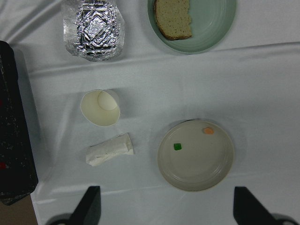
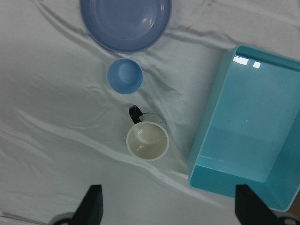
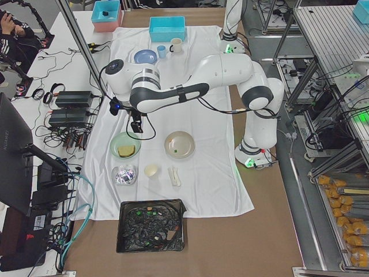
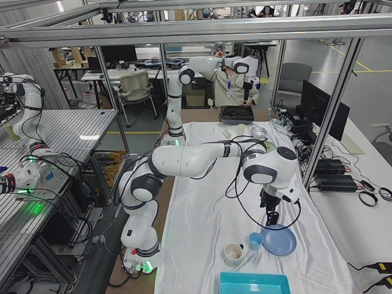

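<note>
My left gripper hangs open and empty above a beige plate (image 1: 194, 159) with small green and orange pieces, a white cup (image 1: 101, 108), a wrapped white item (image 1: 110, 150), a foil package (image 1: 96, 33) and bread (image 1: 171, 16) on a green plate (image 1: 211, 26). My right gripper, also open and empty, is high over the table's other end. Below it are a blue plate (image 2: 126, 21), a small blue cup (image 2: 124, 75), a white mug (image 2: 146, 140) with a black handle and a turquoise bin (image 2: 213, 180).
A black-lined tray (image 3: 151, 245) stands partly on bare brown table and partly on the white cloth (image 3: 213, 196). The cloth's middle is largely clear. Monitors, cables and black boxes crowd the side desk (image 4: 355, 226).
</note>
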